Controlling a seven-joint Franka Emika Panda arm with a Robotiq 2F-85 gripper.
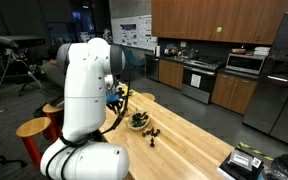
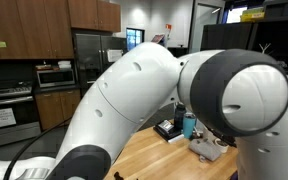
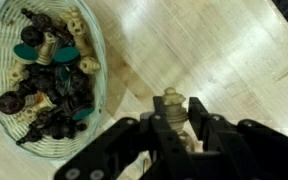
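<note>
In the wrist view, a light wooden chess piece (image 3: 174,103) stands out between the tips of my gripper, which is shut on it. The gripper's black fingers (image 3: 200,118) hide part of the piece's body. A pale wicker basket (image 3: 99,62) lies to the left, apart from the gripper, holding several dark and light chess pieces (image 3: 56,82), some with green bases. Exterior view 1 shows the basket (image 1: 137,121) on the table beside the arm; the held piece is too small to make out there.
Several dark pieces (image 1: 152,133) lie on the wooden table (image 1: 189,145) right of the basket. A black device (image 1: 242,163) sits at the near right. In exterior view 2, a blue canister (image 2: 189,126) and a grey object (image 2: 207,148) stand near the arm. Much of the tabletop is bare.
</note>
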